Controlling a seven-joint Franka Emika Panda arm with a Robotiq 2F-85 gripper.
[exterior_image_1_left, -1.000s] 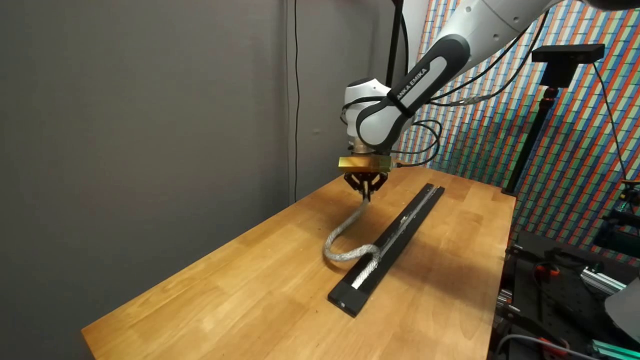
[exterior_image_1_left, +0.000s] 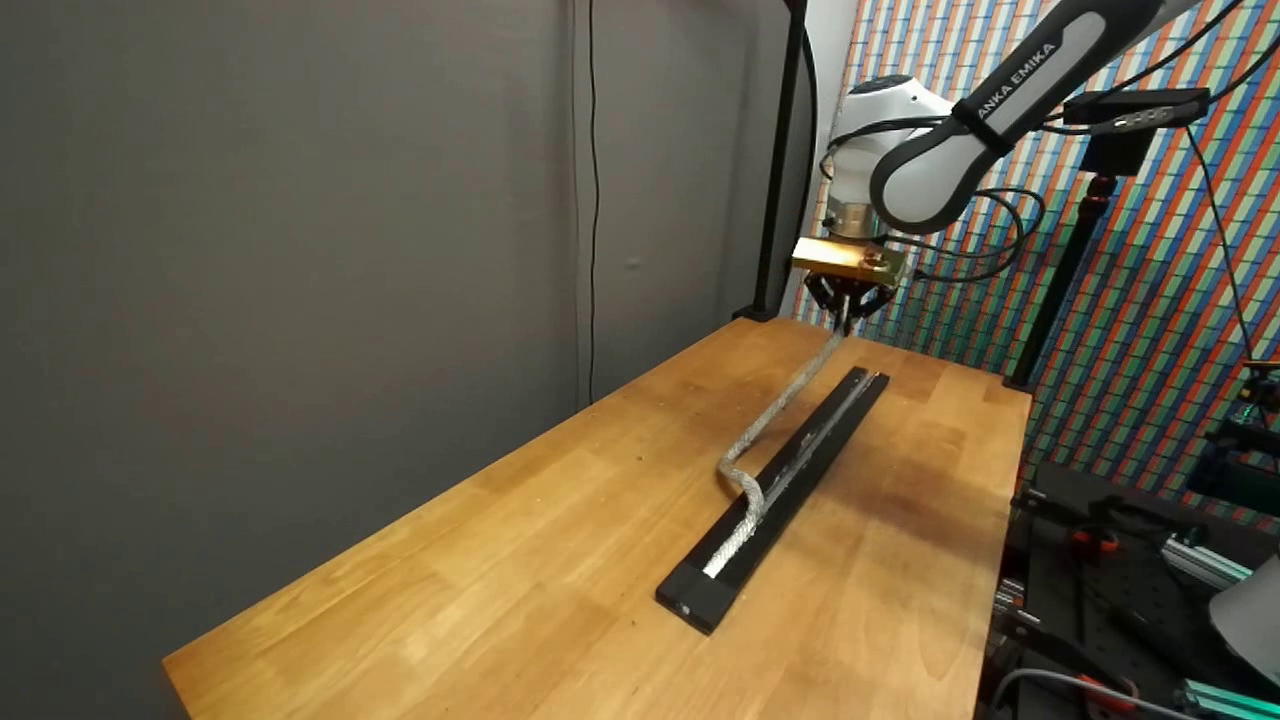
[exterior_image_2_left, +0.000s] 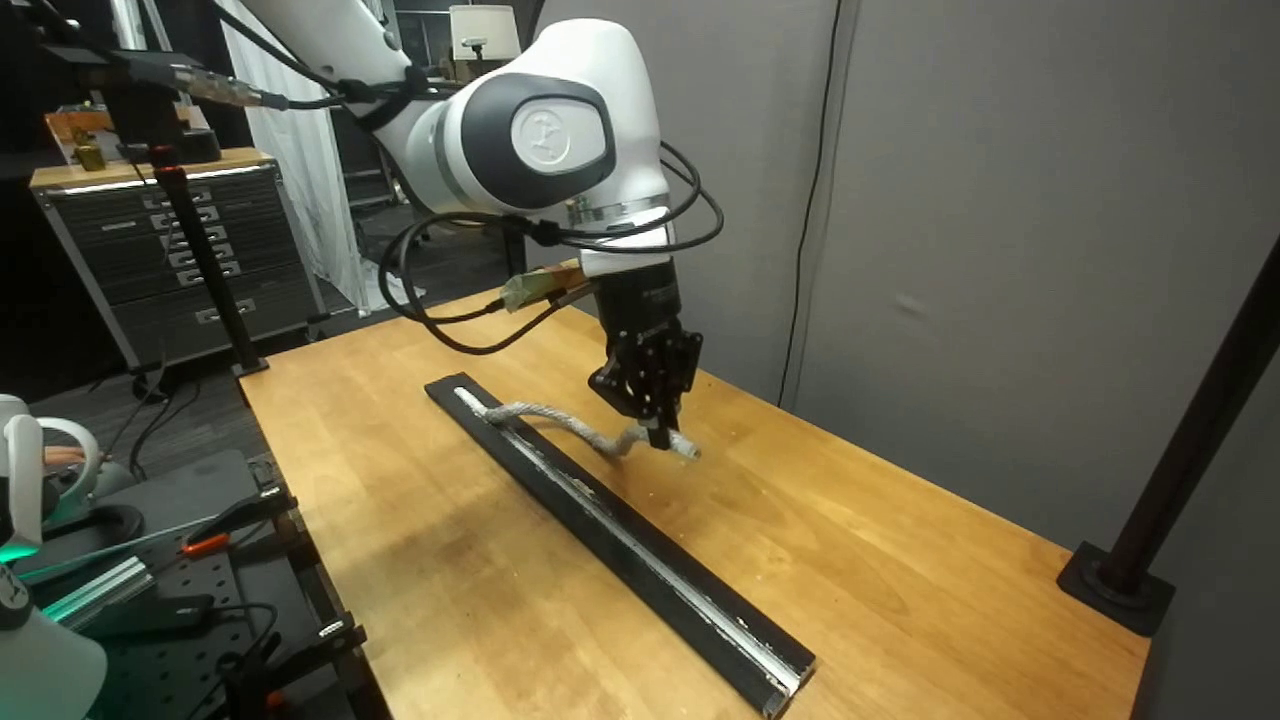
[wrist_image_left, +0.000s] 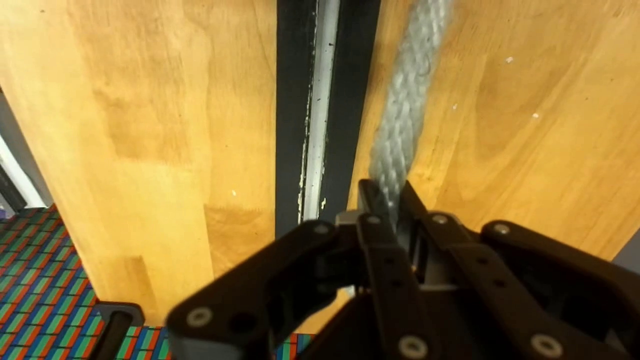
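A grey braided rope (exterior_image_1_left: 782, 402) runs from the near end of a long black channel (exterior_image_1_left: 828, 446) out over the wood and up to my gripper (exterior_image_1_left: 845, 322). Its near stretch (exterior_image_1_left: 723, 556) lies in the groove; beyond a bend it leaves the channel on the left. In the wrist view the gripper is shut on the rope (wrist_image_left: 403, 114), beside the channel (wrist_image_left: 352, 108) rather than over its groove. Exterior view 2 shows a short pale rope end (exterior_image_2_left: 684, 445) sticking out past the fingers (exterior_image_2_left: 657, 432). Most of the groove is empty.
The wooden table (exterior_image_1_left: 480, 576) is otherwise clear. A black post (exterior_image_1_left: 1062, 276) stands at its far right corner and another (exterior_image_1_left: 780, 168) at the far left. A grey wall panel (exterior_image_1_left: 360, 240) borders the left edge.
My gripper has moved toward the far end and to the right, still shut on the rope. The loose loop has straightened into a longer run with a tighter bend near the channel.
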